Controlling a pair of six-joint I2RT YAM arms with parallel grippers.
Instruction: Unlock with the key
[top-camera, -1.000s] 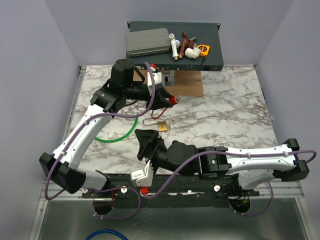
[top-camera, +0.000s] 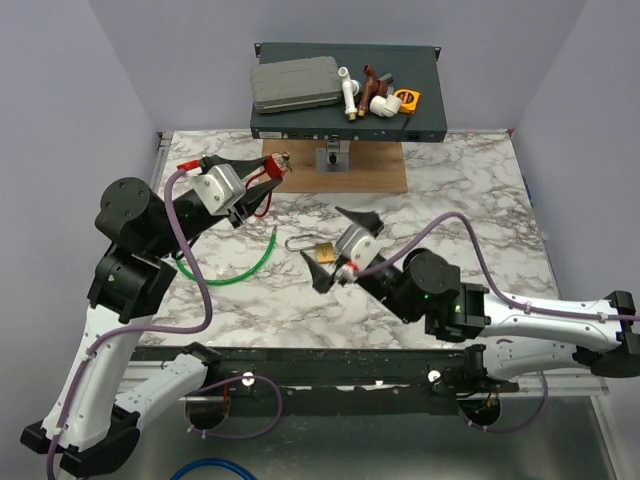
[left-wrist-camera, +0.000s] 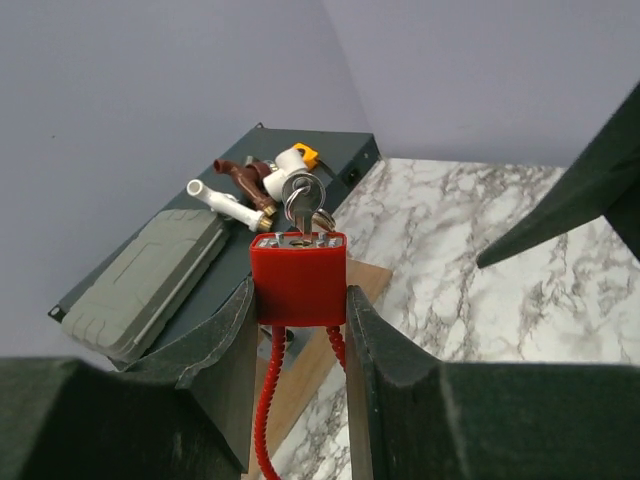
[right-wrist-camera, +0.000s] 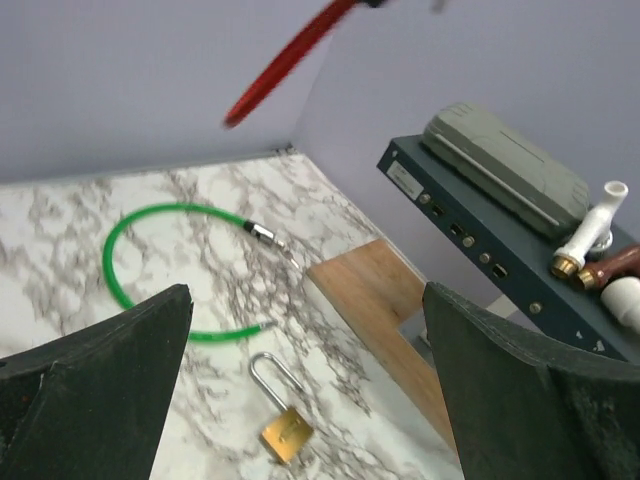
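Note:
My left gripper is shut on a red lock body (left-wrist-camera: 298, 285), held upright between the two fingers. A silver key (left-wrist-camera: 303, 190) stands in the lock's top face, with another key hanging on its ring. From the underside runs the lock's red cable (left-wrist-camera: 268, 405). In the top view the red lock (top-camera: 274, 166) is held up at the upper left, left of the wooden board. My right gripper (top-camera: 335, 240) is open and empty, lower right of the lock. One dark right finger (left-wrist-camera: 560, 210) enters the left wrist view, clear of the lock.
On the marble table lie a brass padlock (top-camera: 325, 252) with a long shackle and a green cable lock (top-camera: 235, 280). A dark shelf (top-camera: 290, 122) at the back bears a grey case (top-camera: 296, 84), several pipe fittings and a yellow tape measure (top-camera: 407, 100). The table's right side is free.
The left gripper has moved left with the red lock and turned. My right gripper has swung toward the back and to the right, fingers spread. The red cable now crosses above it, blurred.

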